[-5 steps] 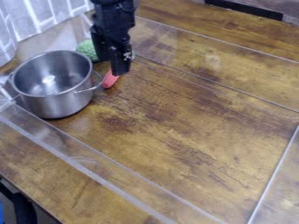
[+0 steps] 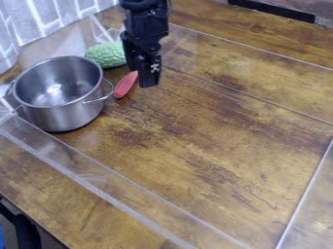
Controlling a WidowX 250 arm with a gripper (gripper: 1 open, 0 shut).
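Observation:
A steel pot (image 2: 61, 107) with side handles stands on the wooden table at the left. Behind it lies a green, textured vegetable-like object (image 2: 104, 53). A red elongated object (image 2: 127, 85) lies just right of the pot. The black gripper (image 2: 143, 68) hangs above and to the right of the red object, near the green one; whether it is open or shut is unclear.
The wooden table (image 2: 215, 146) is clear across the middle and right. Clear strips run along the left front and right side. A white crinkled backdrop rises at the back left, and a dark recess sits at the back right edge.
The gripper has shifted slightly to the right, showing more of the green object behind it. The pot and red object look unmoved.

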